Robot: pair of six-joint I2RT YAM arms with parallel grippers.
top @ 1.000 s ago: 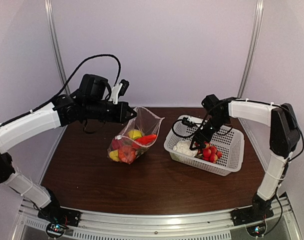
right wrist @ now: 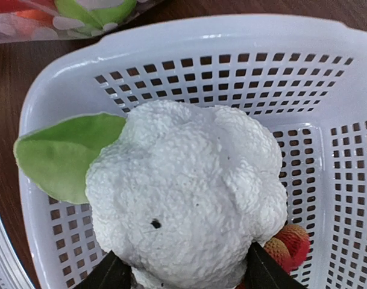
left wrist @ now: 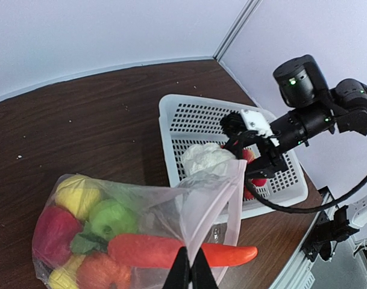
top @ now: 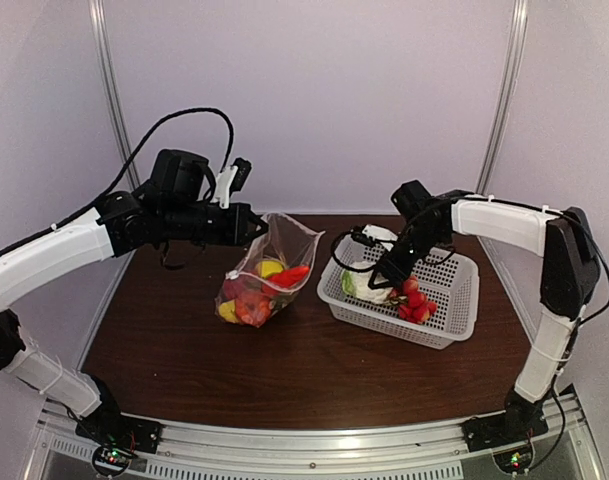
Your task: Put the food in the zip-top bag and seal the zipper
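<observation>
The clear zip top bag holds toy food, including a red pepper, yellow items, a green apple and a carrot. My left gripper is shut on the bag's rim, holding it up. In the white basket lie a white cauliflower with a green leaf and red pieces. My right gripper is at the cauliflower, its fingers on either side of the lower part; whether it grips firmly I cannot tell.
The wooden table is clear at the front and left. The basket stands right of the bag, near it. Walls enclose the back and sides.
My right gripper has shifted over the cauliflower in the basket, and the basket has moved slightly left since a second ago. The left arm and bag moved slightly left.
</observation>
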